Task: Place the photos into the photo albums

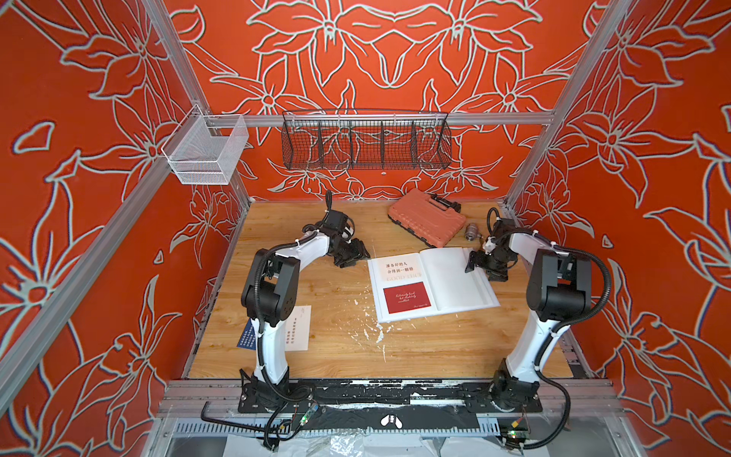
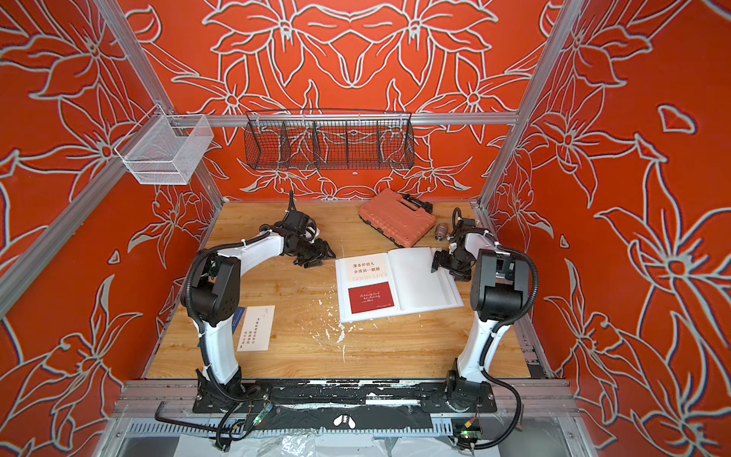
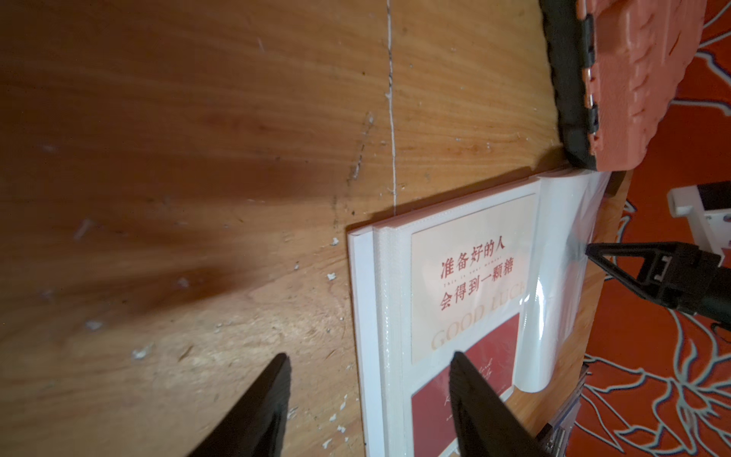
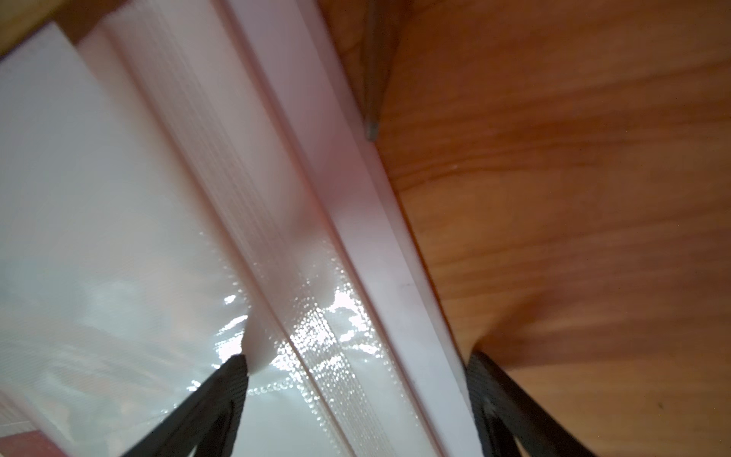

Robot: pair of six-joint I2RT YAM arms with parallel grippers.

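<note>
An open photo album (image 1: 460, 280) lies on the table, its left page holding a cream card (image 3: 472, 274) and a red card (image 1: 405, 298); the right page is blank. Loose photos, a blue one (image 2: 237, 313) and a cream one (image 2: 256, 327), lie at the front left, partly behind the left arm in the top left view. My left gripper (image 1: 356, 256) stands open just left of the album, nothing between its fingers. My right gripper is open over the album's right edge, its fingertips at the clear sleeve and white border.
An orange case (image 1: 425, 216) lies behind the album, beside a small grey object (image 2: 441, 230). A white wire basket (image 1: 205, 152) and a black one (image 1: 365, 141) hang on the frame. The table's left and middle front are largely clear.
</note>
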